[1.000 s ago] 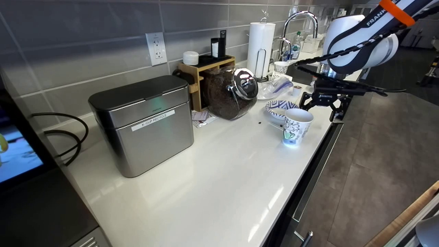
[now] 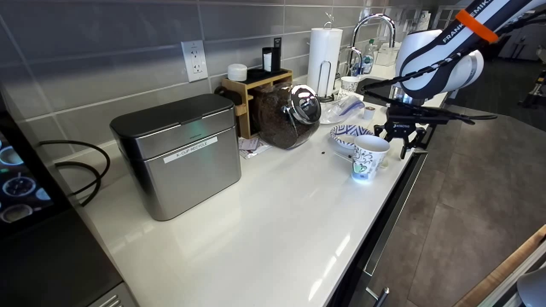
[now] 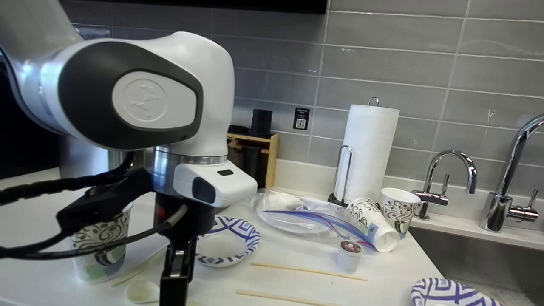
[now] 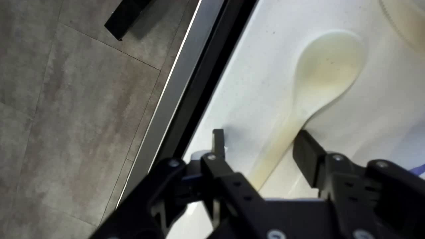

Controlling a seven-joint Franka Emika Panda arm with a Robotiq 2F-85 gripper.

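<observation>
A pale spoon (image 4: 328, 65) lies on the white counter close to its front edge. In the wrist view its handle runs down between the two black fingers of my gripper, which are apart, with a gap on the left side of it. The handle's far end is hidden behind the gripper body. In exterior view 2 the spoon's bowl (image 3: 142, 291) shows just left of the gripper, whose fingertips are cut off below. A patterned paper cup (image 2: 369, 158) stands upright near the gripper in exterior view 1.
Beside the gripper sits a blue-patterned paper bowl (image 3: 228, 242). Two thin sticks, a small cup (image 3: 349, 256), a plastic bag (image 3: 285, 211) and more paper cups lie to its right. The counter edge drops off close by. Open counter lies before the steel bin (image 2: 176, 153).
In exterior view 1 the arm has moved left and lower, bringing the gripper nearer the counter edge and the cup. The fingers look closer together than before.
</observation>
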